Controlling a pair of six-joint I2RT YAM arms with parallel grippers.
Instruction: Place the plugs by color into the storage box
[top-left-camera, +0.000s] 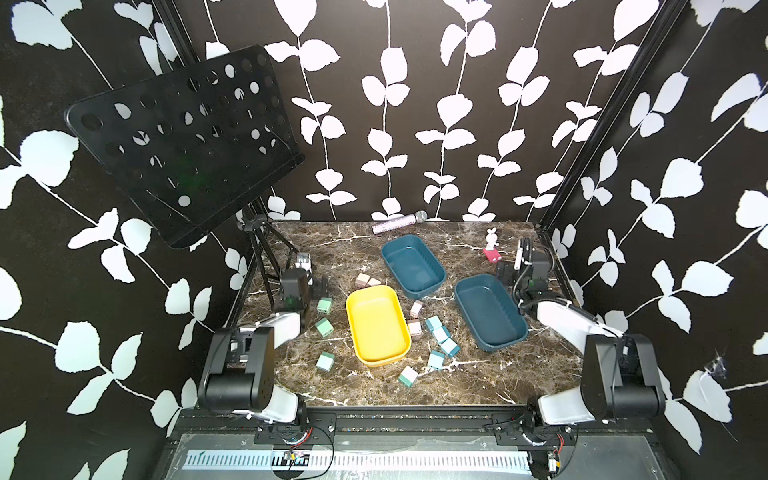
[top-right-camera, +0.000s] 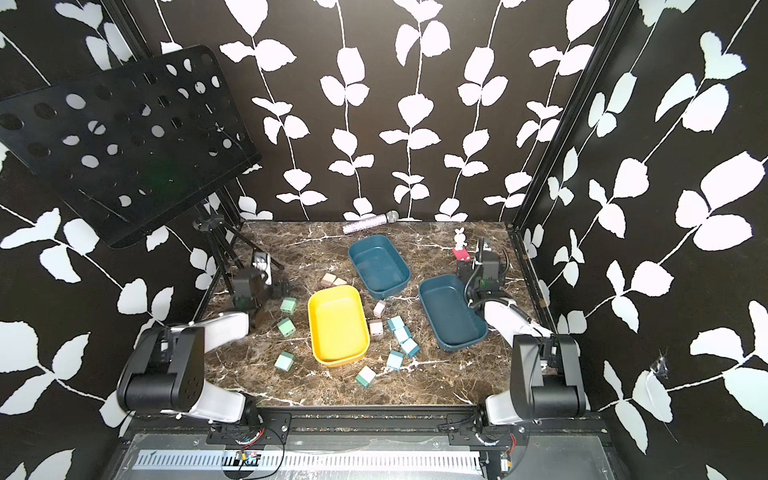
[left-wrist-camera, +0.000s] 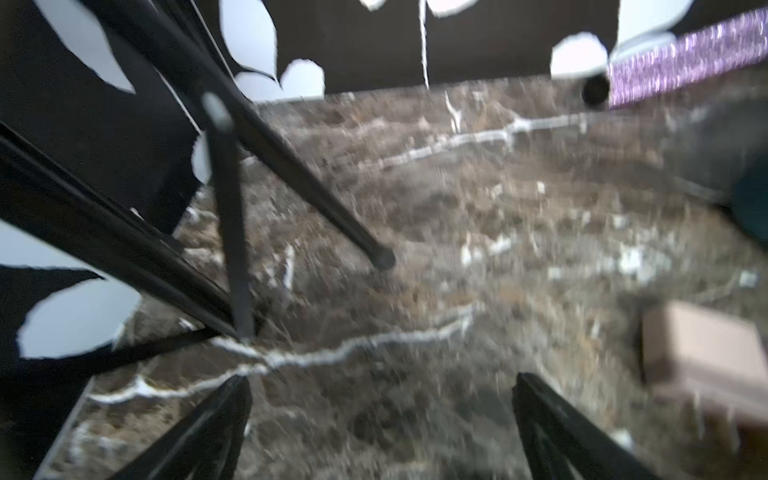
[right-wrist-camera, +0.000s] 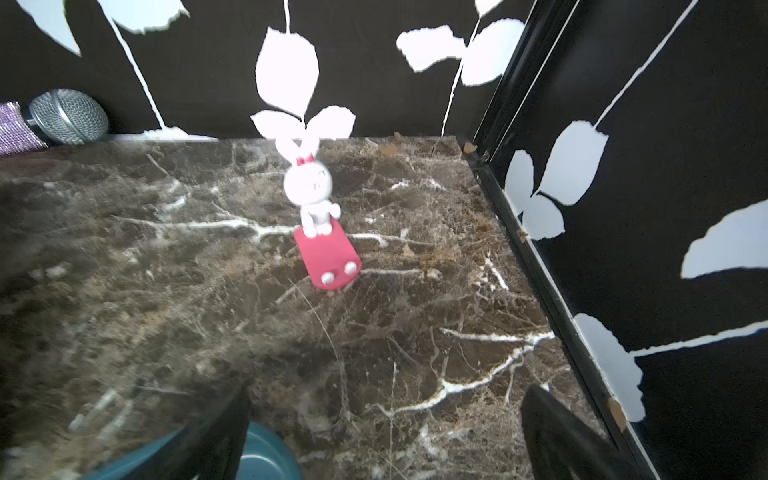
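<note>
Small block-like plugs lie loose on the marble table: green ones (top-left-camera: 323, 326) left of the yellow box (top-left-camera: 353, 336), pinkish ones (top-left-camera: 414, 329) around that box's back and right sides, and blue ones (top-left-camera: 439, 334) between it and the right blue box (top-left-camera: 489, 313). A green-and-white plug (top-left-camera: 408, 376) sits nearer the front. The yellow box and right blue box look empty, as does the back blue box (top-left-camera: 413, 265). My left gripper stands open at the table's left side, nothing between its fingers. Open and empty too, my right gripper hovers near the right blue box.
A black stand (top-left-camera: 185, 144) rises at the back left, its tripod legs (left-wrist-camera: 232, 232) close to my left gripper. Toward the back lie a glittery microphone (top-left-camera: 397, 223) and a white rabbit figure on a red base (right-wrist-camera: 328, 256). The back right of the table is otherwise clear.
</note>
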